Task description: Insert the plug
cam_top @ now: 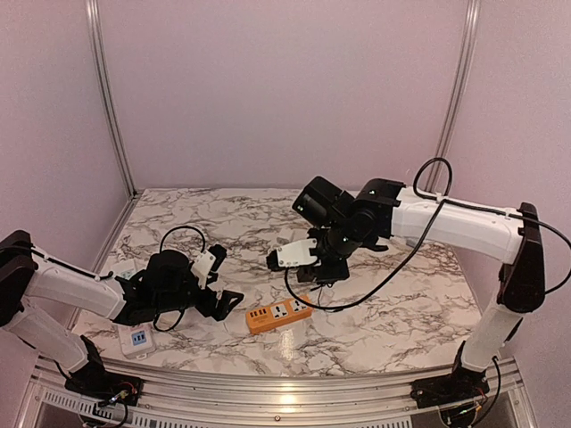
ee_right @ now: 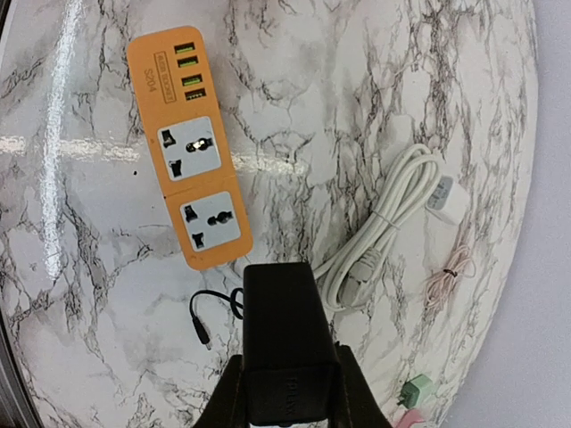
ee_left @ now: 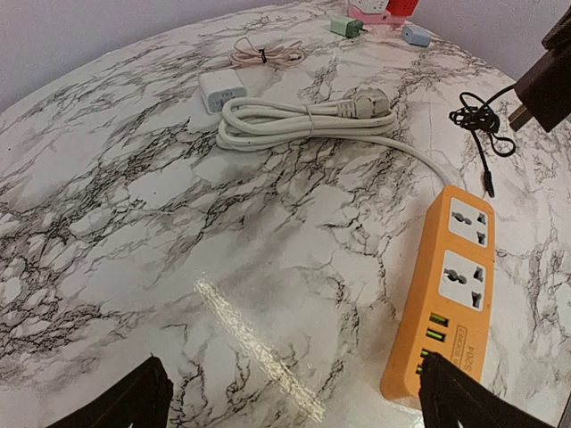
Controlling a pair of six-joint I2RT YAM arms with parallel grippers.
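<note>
An orange power strip lies on the marble table, its two white sockets facing up with nothing in them. My right gripper is shut on a black plug adapter, which hangs above the table past the socket end of the strip. One edge of the adapter enters the left wrist view at upper right, with a prong pointing downward. Open and empty, my left gripper stays low, just left of the strip's USB end.
Behind the strip lie a coiled white cable, a white charger and a pinkish cable. A thin black cord lies near the strip's socket end. The left table area is partly bare.
</note>
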